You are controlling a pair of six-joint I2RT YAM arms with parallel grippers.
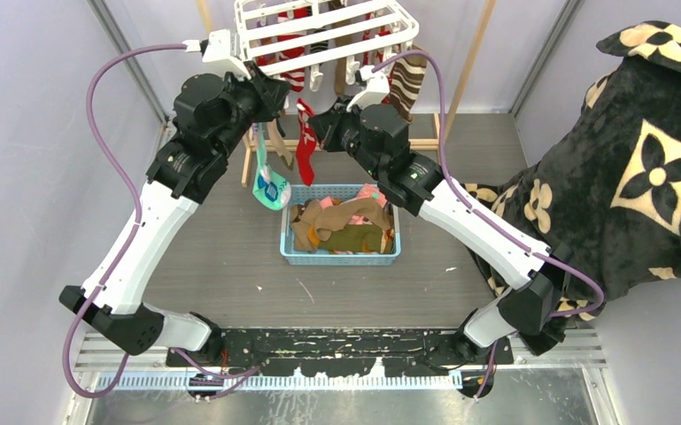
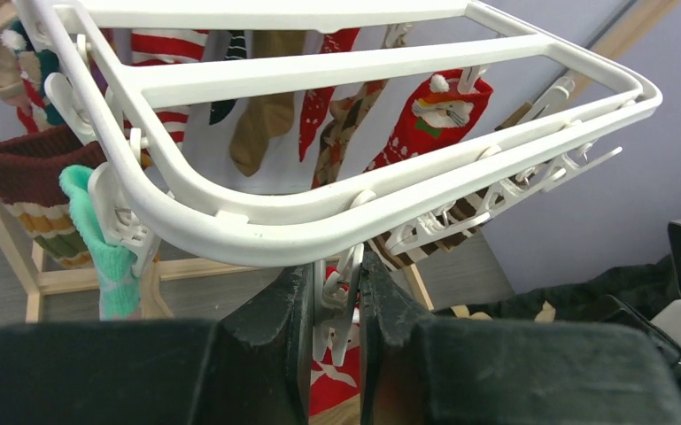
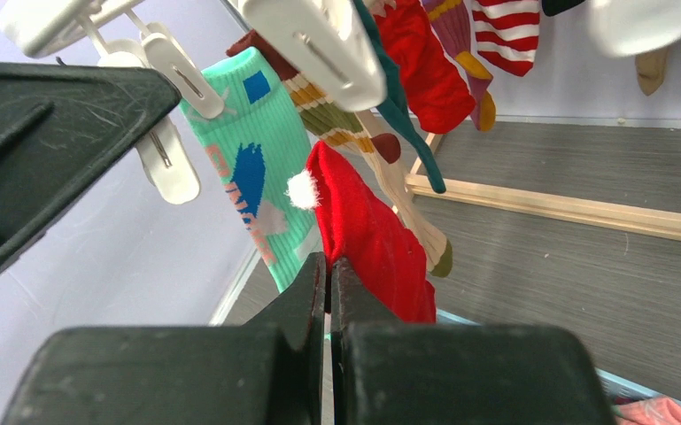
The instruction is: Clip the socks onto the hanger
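Observation:
The white hanger fills the upper middle of the top view, with several socks clipped to it. At its front edge my left gripper is shut on a white clip, squeezing it between both fingers. A red sock with a white pompom hangs from my right gripper, which is shut on its edge. In the top view this sock dangles just below the hanger's front, close by the left gripper. In the left wrist view red cloth shows behind and below the clip; whether it touches the clip I cannot tell.
A mint sock hangs from clips at the hanger's left corner. Empty clips line the front rail toward the right. Below stands a blue basket of loose socks. Both grippers are close together under the hanger.

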